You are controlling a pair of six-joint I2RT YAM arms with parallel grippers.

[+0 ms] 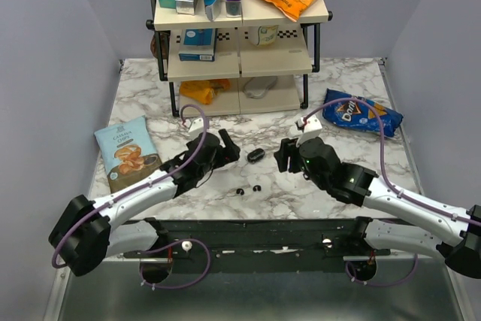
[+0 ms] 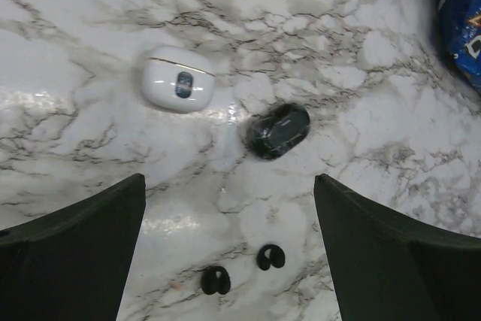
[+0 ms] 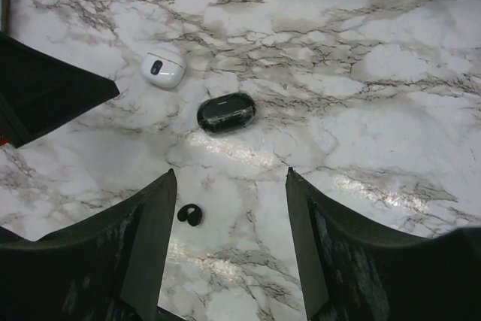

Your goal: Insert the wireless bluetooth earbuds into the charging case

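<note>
Two cases lie on the marble table: a white one (image 2: 177, 80) and a glossy black one (image 2: 278, 131) to its right. From above, the white case is hidden beneath my left gripper (image 1: 232, 146), which is open and empty. Two small black earbuds, one (image 2: 216, 280) to the left and one (image 2: 270, 256) to the right, lie on the near side of the cases, apart from each other. My right gripper is also open with bare table between its fingers. It hovers to the right of the black case; only one earbud (image 3: 190, 214) shows in its wrist view.
A loaded shelf rack (image 1: 240, 69) stands at the back. One chip bag (image 1: 128, 154) lies at the left and a blue Doritos bag (image 1: 362, 114) at the back right. Table around the earbuds is clear. A dark finger (image 3: 60, 92) of my left gripper intrudes in the right wrist view.
</note>
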